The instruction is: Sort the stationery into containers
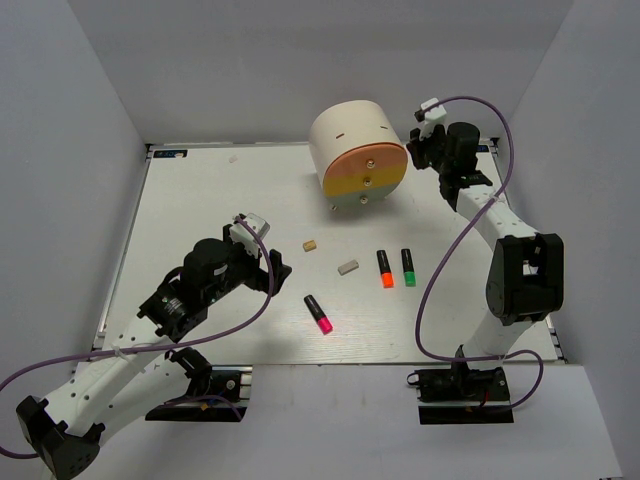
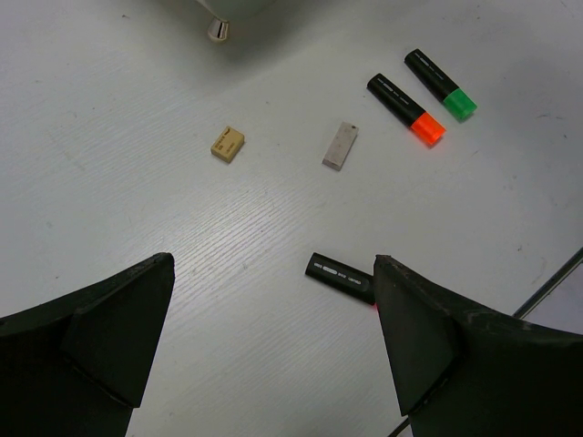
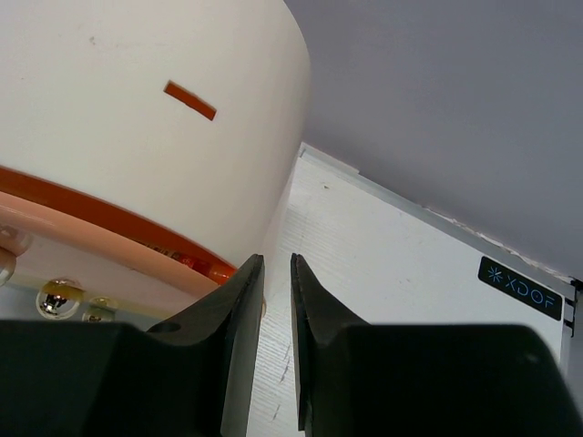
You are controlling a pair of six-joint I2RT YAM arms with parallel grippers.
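A cream rounded cabinet (image 1: 350,122) stands at the back, its drawer fronts orange, yellow and green. Beside its right edge, my right gripper has its fingers slightly apart with nothing between them. In the right wrist view a narrow gap runs behind the orange drawer front (image 3: 118,242), with something red inside. On the table lie a pink highlighter (image 1: 318,314), an orange highlighter (image 1: 385,268), a green highlighter (image 1: 408,267), a tan block (image 1: 309,245) and a grey block (image 1: 347,267). My left gripper is wide open and empty above the table; its right finger partly covers the pink highlighter there.
Walls close in the back and sides of the white table (image 1: 210,190). A dark label (image 3: 520,287) is at the back right corner. Purple cables (image 1: 440,260) loop from both arms. The table's left half is clear beyond the left arm.
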